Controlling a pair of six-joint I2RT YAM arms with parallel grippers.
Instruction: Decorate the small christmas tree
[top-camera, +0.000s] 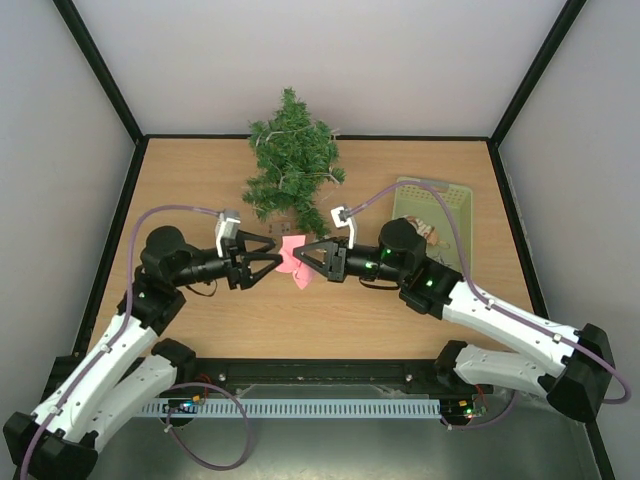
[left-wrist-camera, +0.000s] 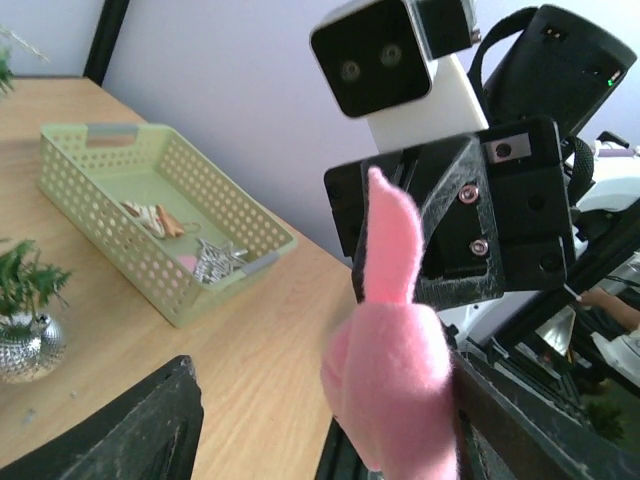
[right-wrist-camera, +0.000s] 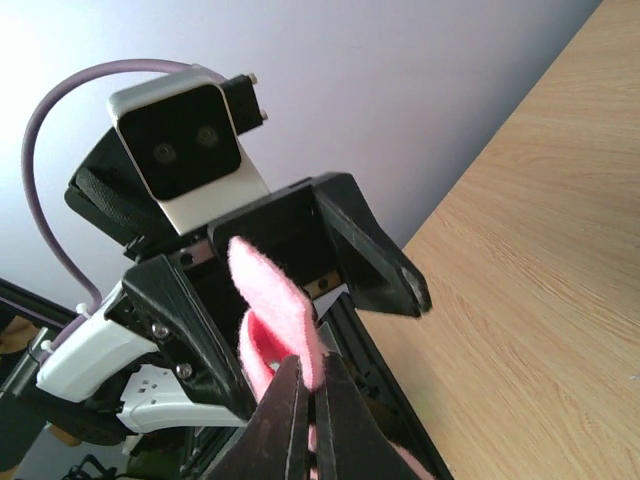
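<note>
A pink felt bow (top-camera: 295, 262) is held at the centre of the table by my right gripper (top-camera: 306, 254), shut on it; in the right wrist view its loop (right-wrist-camera: 270, 300) rises above the fingertips. My left gripper (top-camera: 270, 256) stands open just left of the bow, which fills the space near its fingers in the left wrist view (left-wrist-camera: 390, 390). Behind both stands the small green tree (top-camera: 290, 160), with a silver ball (left-wrist-camera: 30, 350) low on it.
A light green basket (top-camera: 457, 200) with assorted ornaments stands at the right of the table. The front and left back of the tabletop are clear.
</note>
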